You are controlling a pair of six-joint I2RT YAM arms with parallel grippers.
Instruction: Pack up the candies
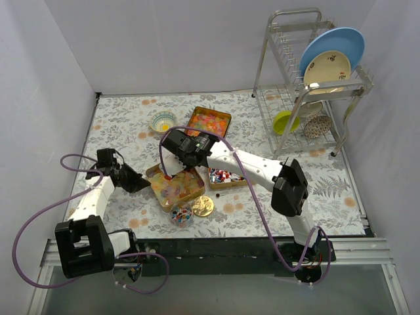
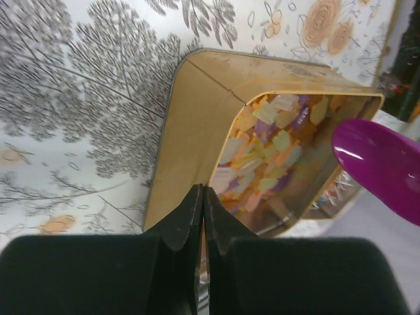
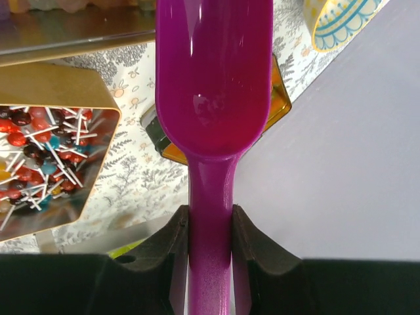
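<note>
A purple scoop [image 3: 213, 85] has its handle between the fingers of my right gripper, which is shut on it. Its bowl reaches over the gold tin of gummy candies [image 1: 175, 187], and in the left wrist view the scoop [image 2: 384, 161] shows above that tin's right side. My left gripper is shut, nothing visible between its fingers, with its tips against or just beside the tin's outer wall [image 2: 193, 141]; contact is unclear. In front of this tin stands a clear jar of colourful candies [image 1: 181, 214], a gold lid [image 1: 203, 206] beside it.
To the right is a gold tin of lollipops [image 1: 226, 176], partly under the right arm. Another candy tin [image 1: 209, 121] and a patterned bowl [image 1: 163, 121] stand at the back. A dish rack [image 1: 302, 105] fills the back right. Free table lies at the front right.
</note>
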